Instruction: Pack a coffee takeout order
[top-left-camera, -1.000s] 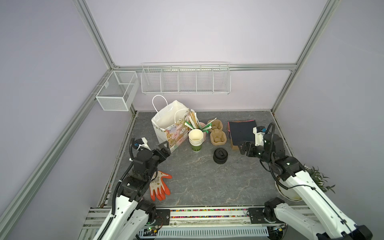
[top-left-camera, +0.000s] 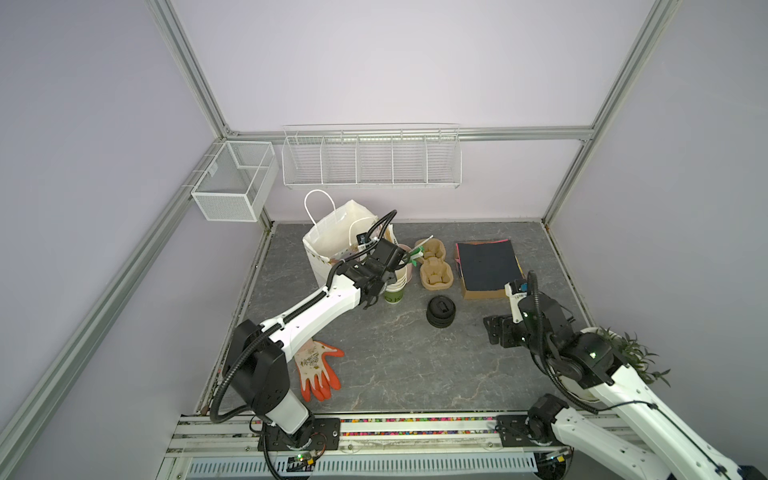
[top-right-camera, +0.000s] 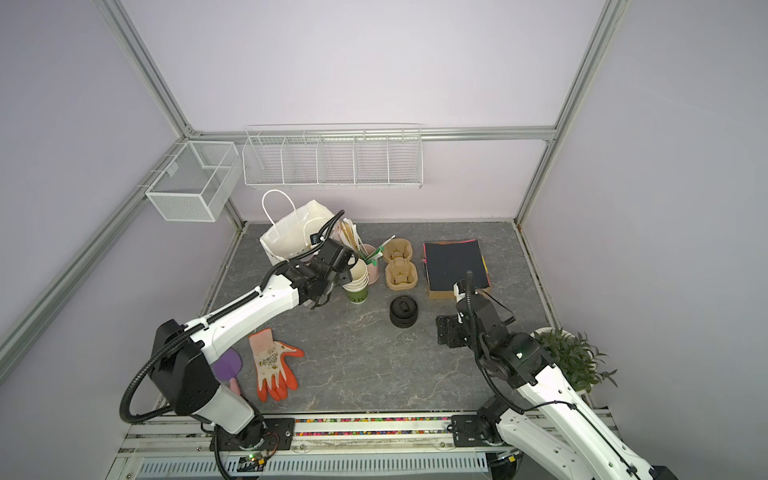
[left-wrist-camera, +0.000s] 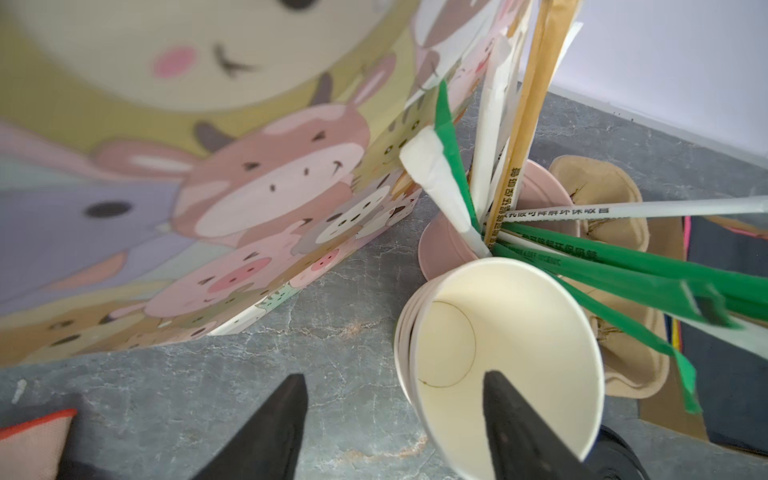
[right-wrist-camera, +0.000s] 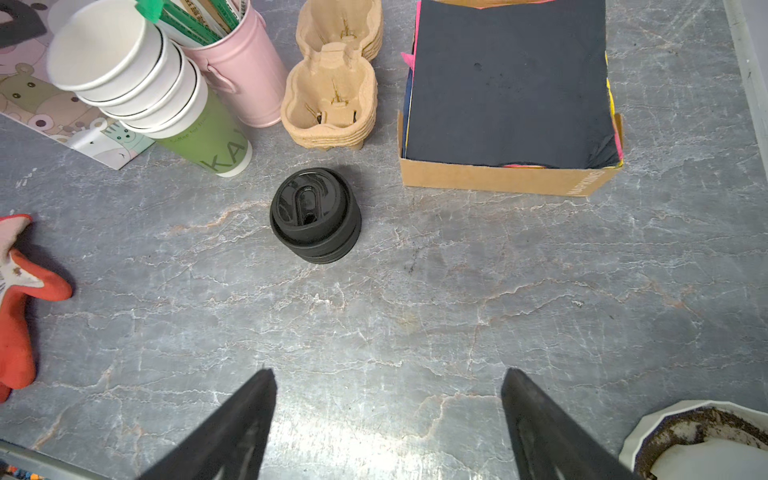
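A stack of paper cups stands beside straws in a pink holder and the white paper bag. My left gripper hangs open over the cups, its right finger in front of the top cup's rim; whether they touch is unclear. My right gripper is open and empty above the front-right tabletop. Black lids lie stacked at centre, with cardboard carriers behind them and a box of dark sheets to their right.
An orange glove lies front left, a potted plant front right. Wire baskets hang on the walls. The front middle of the grey table is clear.
My left arm has swung up and rightward from the front left to over the cup stack. My right gripper has moved slightly toward the front.
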